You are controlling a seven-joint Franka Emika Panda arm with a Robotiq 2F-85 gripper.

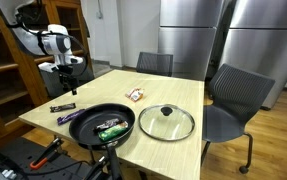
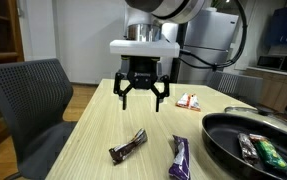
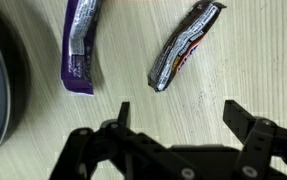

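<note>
My gripper (image 2: 141, 105) is open above the left part of the table, pointing down, with nothing between its fingers. In the wrist view a dark brown candy bar (image 3: 185, 46) lies just beyond the fingertips, off to one side of a purple-wrapped bar (image 3: 80, 48). Exterior view 2 has the brown bar (image 2: 128, 146) flat on the table below the gripper, with the purple bar (image 2: 181, 158) to its right, beside the black pan (image 2: 218, 150). Inside the pan are a green packet (image 2: 270, 153) and a brown one (image 2: 247, 146).
A glass lid (image 1: 167, 122) lies right of the pan. A small red-and-white packet (image 1: 135, 94) sits farther back. Black chairs (image 1: 238, 95) stand around the table (image 1: 168, 87), whose far part is mostly clear.
</note>
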